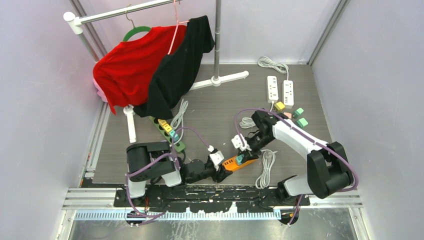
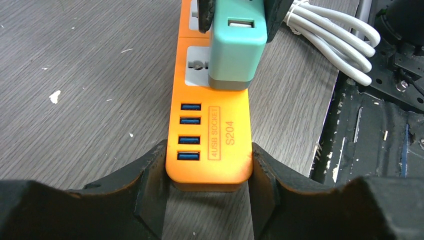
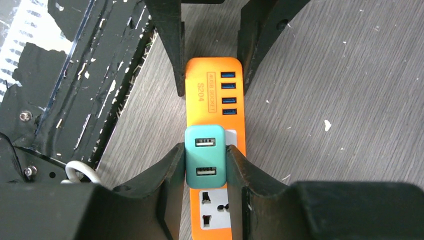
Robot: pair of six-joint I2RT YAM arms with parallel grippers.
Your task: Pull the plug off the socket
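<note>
An orange power strip (image 2: 208, 130) lies on the table near the front edge, with four USB ports at one end. My left gripper is shut on that end. A teal plug (image 3: 205, 156) with two USB ports is just above the strip's sockets, and my right gripper is shut on its sides. In the top view both grippers meet over the strip (image 1: 233, 164), left at the near-left end, right on the plug.
A coiled cable (image 1: 266, 170) lies right of the strip. A green strip (image 1: 179, 146), white strips (image 1: 272, 87) and small blocks (image 1: 301, 121) lie farther back. A clothes rack (image 1: 217, 50) stands at the back left.
</note>
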